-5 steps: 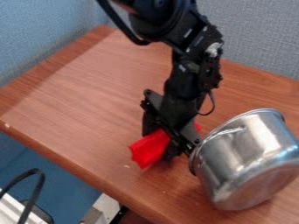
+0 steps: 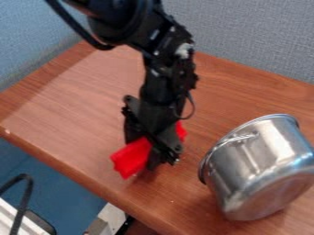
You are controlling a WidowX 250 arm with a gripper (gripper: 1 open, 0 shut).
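Observation:
My gripper (image 2: 154, 147) points down over the wooden table, shut on a red cloth-like object (image 2: 130, 160) that sticks out on both sides of its fingers, near the front left edge. To the right, a steel pot (image 2: 259, 168) lies tilted on its side, apart from the red object. The fingertips are partly hidden by the red object and the dark gripper body.
The table (image 2: 61, 110) is clear to the left and behind the arm. Its front left edge drops to a blue floor, where a black cable and a pale object sit at the lower left.
My gripper and the red object have moved left, away from the pot. The pot looks unmoved.

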